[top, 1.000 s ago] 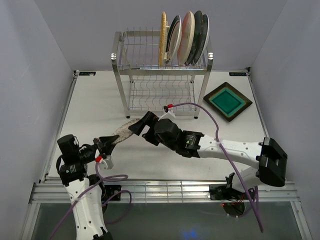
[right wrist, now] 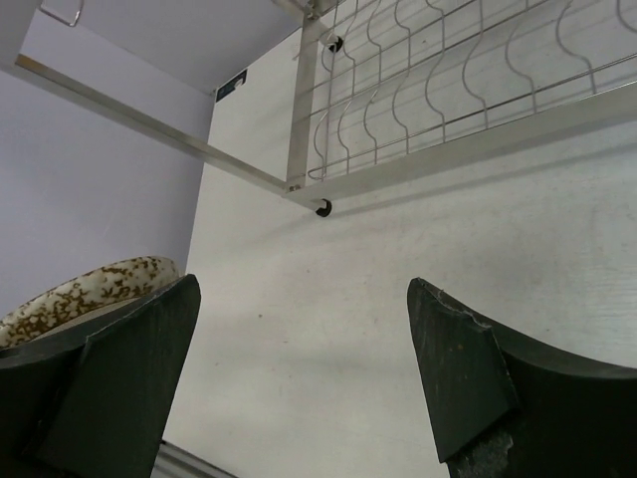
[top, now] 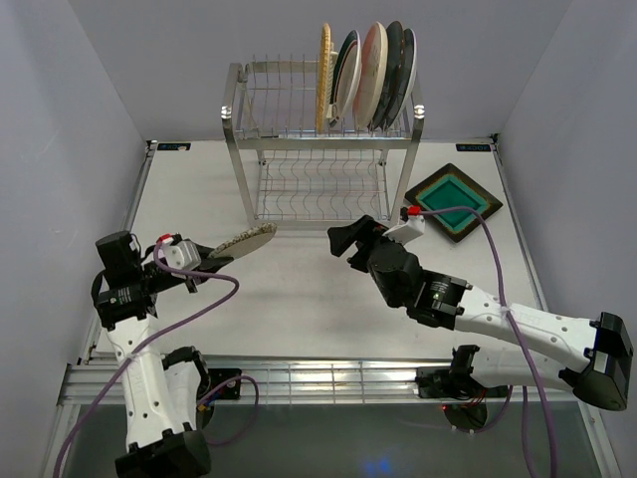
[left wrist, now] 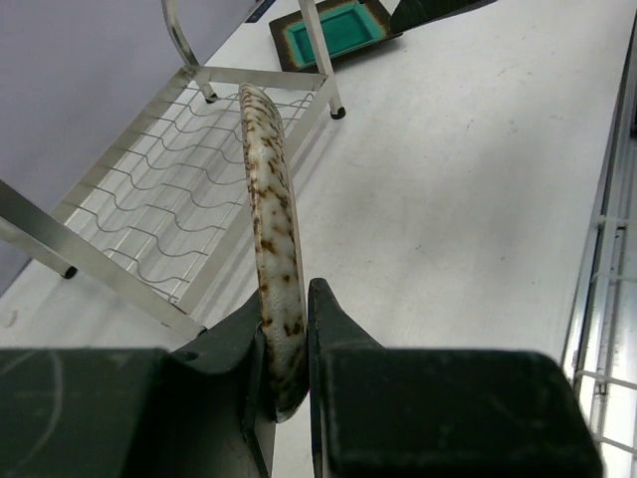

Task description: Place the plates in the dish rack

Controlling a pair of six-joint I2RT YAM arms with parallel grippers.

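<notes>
A speckled cream and brown plate (top: 249, 239) is held edge-on by my left gripper (top: 209, 261), its fingers shut on it; in the left wrist view it stands upright between the fingers. The plate (right wrist: 90, 294) also shows at the lower left of the right wrist view. My right gripper (top: 348, 244) is open and empty, in front of the rack's lower tier. The dish rack (top: 328, 142) holds several upright plates (top: 373, 75) on the right half of its upper tier; the upper left half and the lower tier are empty.
A square green plate with dark rim (top: 453, 199) lies on the table right of the rack. The white table (top: 179, 199) is clear at left and centre. Walls border both sides, and a metal rail (top: 299, 373) runs along the front edge.
My right gripper has moved rightward, away from the speckled plate. My left gripper has moved up and slightly left in the top view, tilting with the plate.
</notes>
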